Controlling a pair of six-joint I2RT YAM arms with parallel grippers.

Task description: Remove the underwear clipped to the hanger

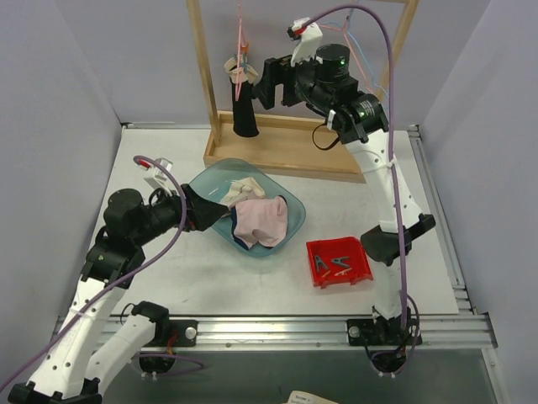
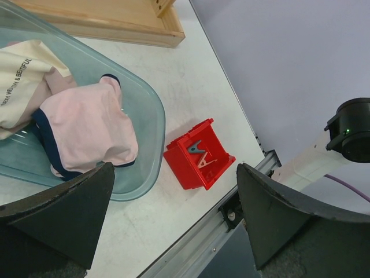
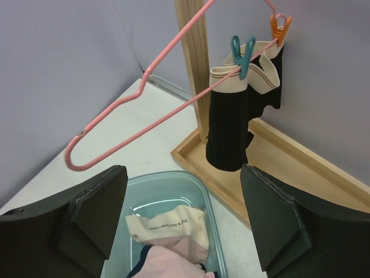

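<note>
Black underwear with a cream waistband [image 3: 226, 124] hangs from a pink hanger [image 3: 156, 123], held by a blue-green clip [image 3: 243, 57] and an orange clip [image 3: 280, 30]. In the top view the underwear [image 1: 244, 108] is seen edge-on, just left of my right gripper [image 1: 267, 94]. That gripper is open, with nothing between its fingers in the right wrist view; the cloth hangs beyond the right finger. My left gripper [image 1: 206, 210] stands open at the left edge of the blue tub, empty.
Inside the blue tub [image 1: 294, 198] lie a pink cloth [image 1: 261, 220] and a cream cloth [image 1: 245, 190]. A red box [image 1: 363, 268] holds loose clips at the right. The wooden frame [image 1: 227, 151] stands behind, with other hangers [image 1: 357, 46] at upper right.
</note>
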